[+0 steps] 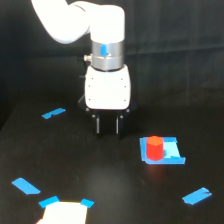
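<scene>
My gripper (108, 128) hangs from the white arm in the upper middle of the camera view. Its two dark fingers stand wide apart, so it is open, with nothing visible between them. To the right and nearer the camera, a red block (154, 148) rests at the left part of a pale square (171, 149) framed in blue tape. Block and gripper are clearly apart. At the bottom left lies a cream-coloured object (66, 214), cut off by the lower edge.
Blue tape strips (26, 186) mark the dark table at several places, including one strip (196, 196) at the lower right. A dark curtain (180, 60) hangs behind. The middle of the table (115, 170) is bare.
</scene>
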